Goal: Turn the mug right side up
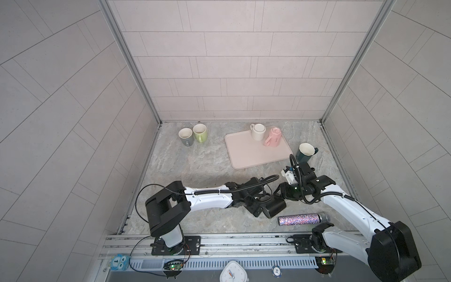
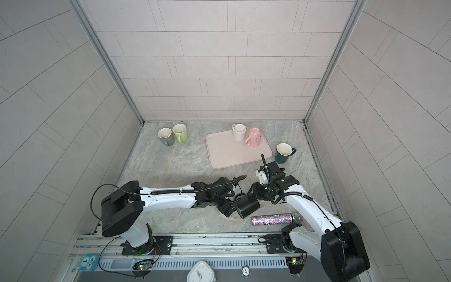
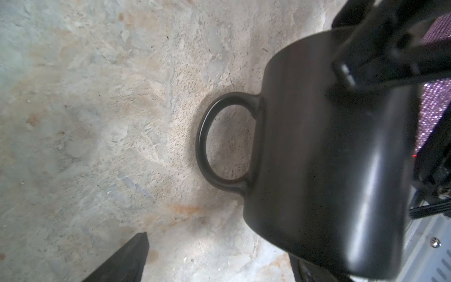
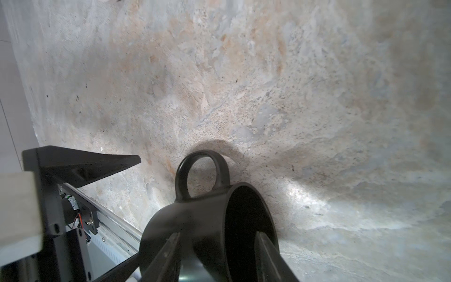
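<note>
A black mug (image 1: pixel 274 206) lies on its side on the counter, between the two arms. Its handle (image 3: pixel 203 141) points left in the left wrist view; in the right wrist view its dark mouth (image 4: pixel 245 221) faces right. My left gripper is open beside the mug's lower end, one finger clear of it and the other partly hidden by its body. At the mouth end, my right gripper has its fingers spread part way, one over the outer wall and one across the opening. A gap shows between the rim and both fingertips.
A glittery bottle (image 1: pixel 298 219) lies close in front of the mug. Farther back are a pink tray (image 1: pixel 244 157) with a white mug (image 1: pixel 258 132) and a pink mug (image 1: pixel 273 137), and a dark green mug (image 1: pixel 304 154). The counter's left middle is clear.
</note>
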